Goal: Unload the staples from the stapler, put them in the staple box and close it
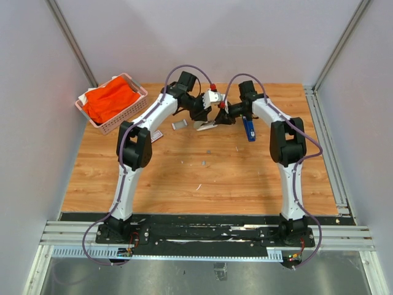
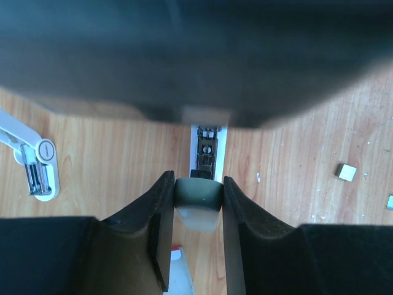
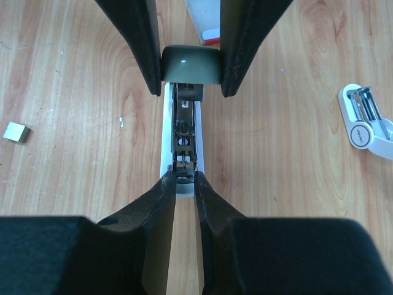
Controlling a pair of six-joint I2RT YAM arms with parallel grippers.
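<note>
A white stapler [image 2: 219,153] [image 3: 166,141] with a dark inner channel lies between the grippers, under them at the top centre of the table in the top view. My left gripper is closed round its grey-green end cap [image 3: 190,64]. My right gripper has its fingertips close together at the other end, on or beside the dark metal mechanism; whether it grasps it I cannot tell.
A second white stapler-like device [image 3: 362,132] lies nearby, with small metal blocks [image 2: 346,172]. A pink basket [image 1: 110,123] with orange cloth stands back left; a blue item [image 1: 249,129] lies right. The front table is clear.
</note>
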